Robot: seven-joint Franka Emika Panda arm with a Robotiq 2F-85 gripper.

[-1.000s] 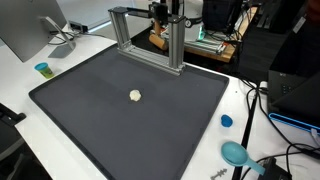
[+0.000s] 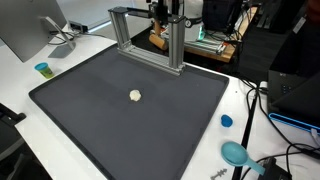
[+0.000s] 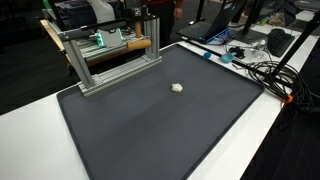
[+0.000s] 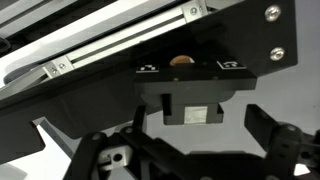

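In the wrist view my gripper is open, its dark fingers [image 4: 276, 137] spread to either side. A black block with a pale label [image 4: 195, 114] shows in the gap between them, and whether it is touched cannot be told. Just beyond it lies a black bar [image 4: 235, 45] with screws, and a small brown round part [image 4: 182, 60] shows above the block. On the grey mat [image 2: 100, 125] a small cream-coloured piece [image 2: 135, 95] lies alone, well away from the frame at the back; the second exterior view shows the same piece [image 3: 177, 87].
A metal frame [image 3: 110, 77] stands along the mat's edge, with equipment behind it. Beside the mat are a blue-green cup [image 2: 43, 70], a blue lid [image 2: 226, 121] and a teal bowl [image 2: 236, 154]. Cables [image 3: 270, 75] lie at the far right. Most of the mat is bare.
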